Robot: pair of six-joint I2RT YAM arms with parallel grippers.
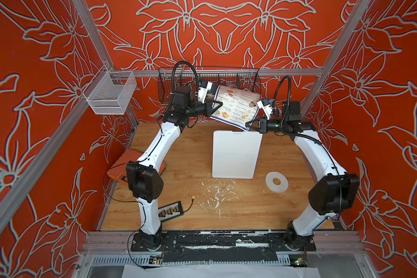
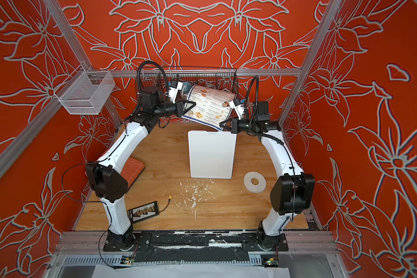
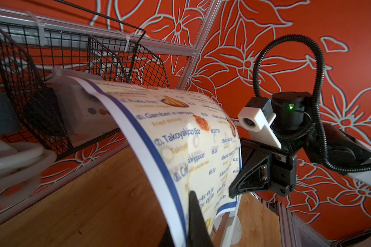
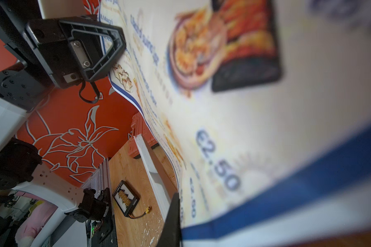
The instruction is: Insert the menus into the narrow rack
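A printed menu sheet [image 1: 235, 106] with a blue border hangs tilted and bowed between my two arms. My left gripper [image 1: 221, 106] is shut on its left edge; in the left wrist view the menu [image 3: 181, 135] curves away from the fingers. At the menu's lower right corner my right gripper [image 1: 248, 125] is shut on it, and in the right wrist view the sheet [image 4: 243, 123] fills much of the frame. The white narrow rack [image 1: 235, 155] stands on the table just below and in front of the menu. Its slot cannot be made out from above.
Behind the menu a black wire basket [image 1: 171, 88] hangs on the rail. A white mesh basket [image 1: 110, 95] is at the left. On the table are a white ring [image 1: 276, 182], an orange case [image 1: 125, 164], a small black-framed board [image 1: 170, 211] and white scraps [image 1: 217, 194].
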